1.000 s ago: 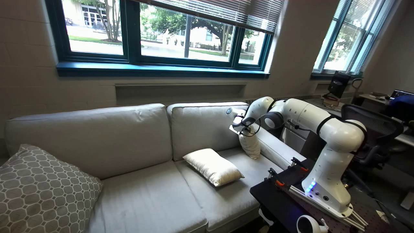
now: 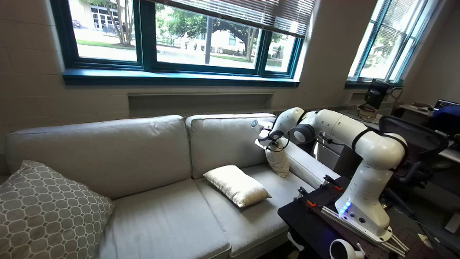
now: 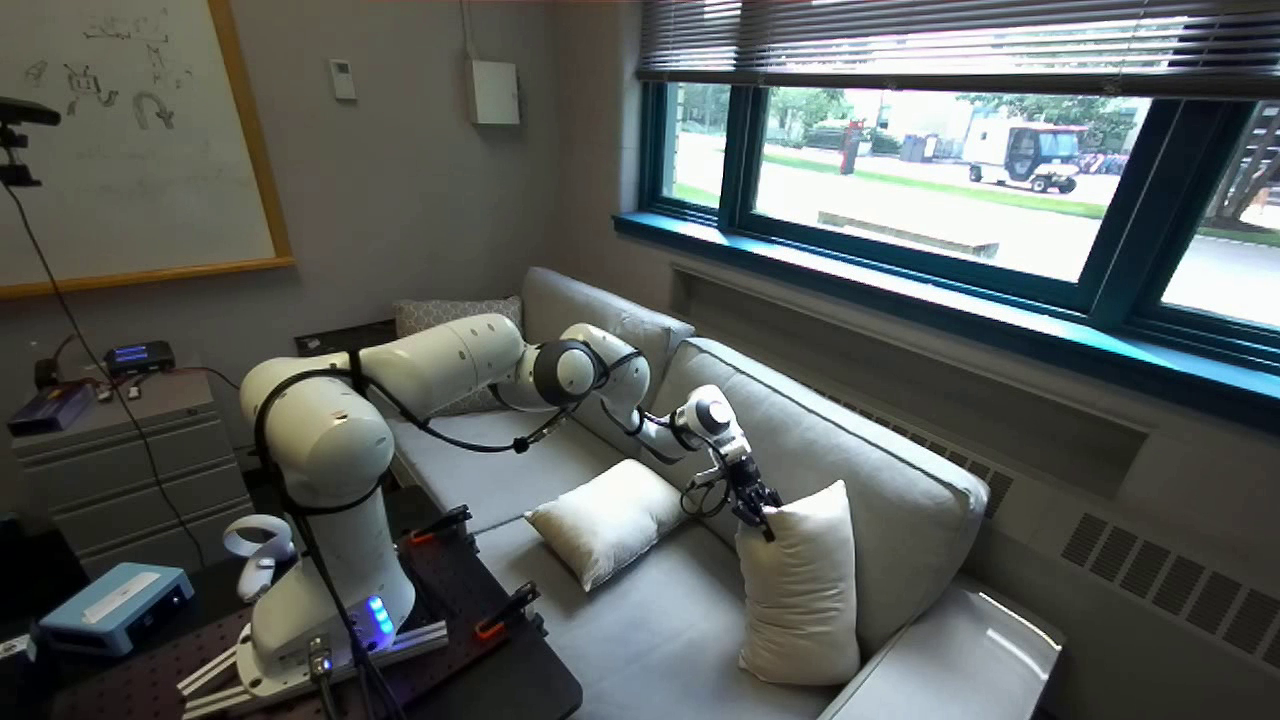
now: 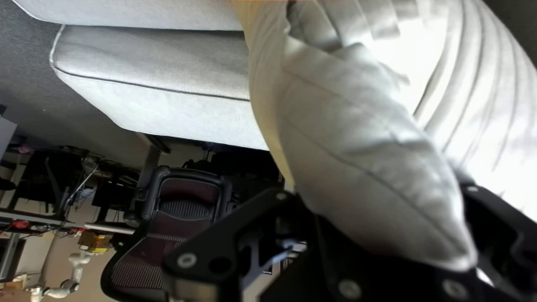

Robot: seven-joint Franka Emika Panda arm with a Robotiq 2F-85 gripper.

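Observation:
A cream pillow (image 3: 801, 590) stands upright at the armrest end of the sofa, against the back cushion. My gripper (image 3: 761, 514) is shut on its upper corner. Close up in the wrist view, the bunched pillow corner (image 4: 372, 166) lies between the dark fingers. In exterior view 1 the arm partly covers the same pillow (image 2: 278, 161). A second cream pillow (image 2: 237, 185) lies flat on the seat, apart from the gripper.
The grey sofa (image 2: 151, 220) has clear seat room left of the flat pillow. A patterned pillow (image 2: 51, 211) leans at its far left end. The armrest (image 2: 304, 162) borders the upright pillow. My base stands on a dark table (image 3: 528, 672) before the sofa.

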